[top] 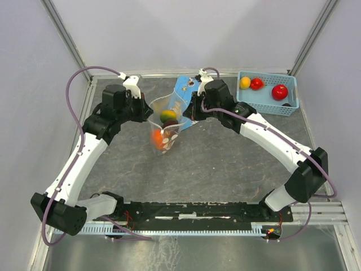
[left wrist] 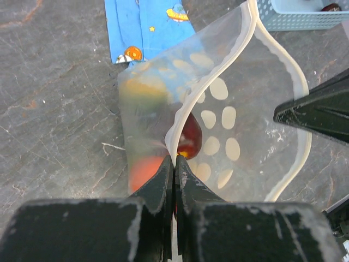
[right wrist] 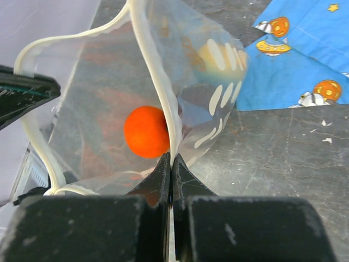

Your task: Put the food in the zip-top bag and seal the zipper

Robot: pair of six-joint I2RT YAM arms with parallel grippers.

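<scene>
Between my two arms hangs a clear zip top bag (top: 173,103), its mouth spread wide. Inside lie an orange fruit (right wrist: 146,131), a dark red item (left wrist: 190,136) and a green-yellow one (top: 168,116). My left gripper is shut on one side of the bag's rim, which runs between its fingertips. On the opposite side, my right gripper is shut with the thin rim pinched at its tips. The lower part of the bag is partly hidden by the grippers in both wrist views.
A blue patterned cloth (top: 186,89) lies flat behind the bag. At the back right stands a light blue basket (top: 265,107) with a yellow fruit (top: 245,83), a tomato (top: 256,83) and a red apple (top: 280,92). The grey table in front is clear.
</scene>
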